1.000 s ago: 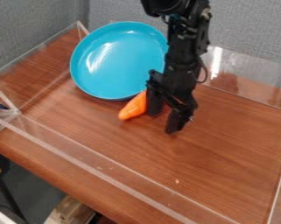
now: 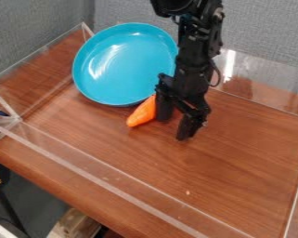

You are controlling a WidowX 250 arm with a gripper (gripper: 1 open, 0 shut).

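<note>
My black gripper [image 2: 176,121] reaches down from the top to the wooden surface, just right of an orange carrot-like object [image 2: 141,112], whose right end meets or goes behind the gripper's left finger. The fingers look spread apart, but I cannot tell whether anything is between them. A blue round plate [image 2: 120,65] lies behind and left of the orange object.
Transparent low walls [image 2: 256,70] border the wooden table [image 2: 226,177]. Some small dark-and-blue item [image 2: 0,121] is at the left edge, with cables and a wooden block below. The front and right of the surface are clear.
</note>
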